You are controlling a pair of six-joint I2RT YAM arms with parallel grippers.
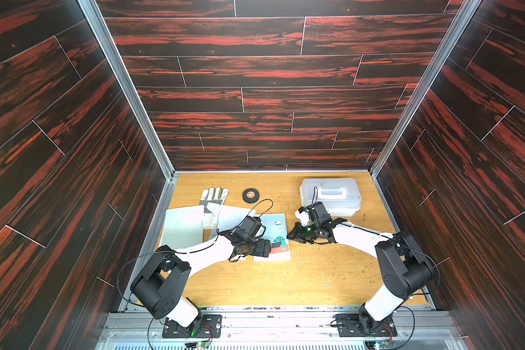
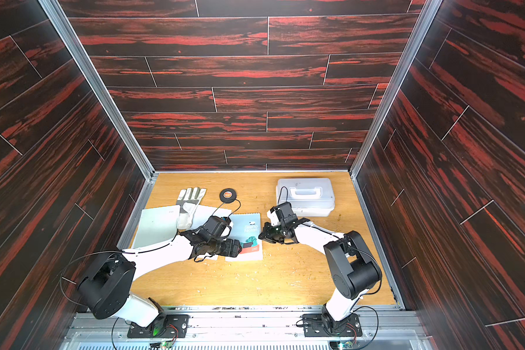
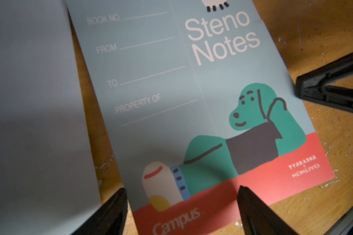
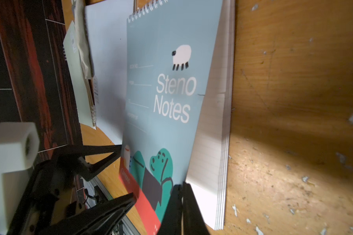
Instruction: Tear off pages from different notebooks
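Note:
A spiral notebook with a blue-grey "Steno Notes" cover [image 4: 164, 43] lies mid-table. In the right wrist view its cover is lifted along the right edge, baring white pages [image 4: 207, 156] beneath. My right gripper is shut at that lifted edge, with the thin cover running in between its fingertips. Over the cover's lower left part hangs my left gripper, its fingers apart and nothing between them; the red "Campus" band [image 3: 207, 213] shows in the gap. Its height over the cover is hard to tell.
White sheets or a pad [image 3: 35, 117] lie close left of the notebook. Farther left are a pale green notebook [image 1: 183, 224] and a glove [image 1: 211, 204]. Black tape [image 1: 250, 195] and a clear box [image 1: 330, 195] stand behind. The front table is free.

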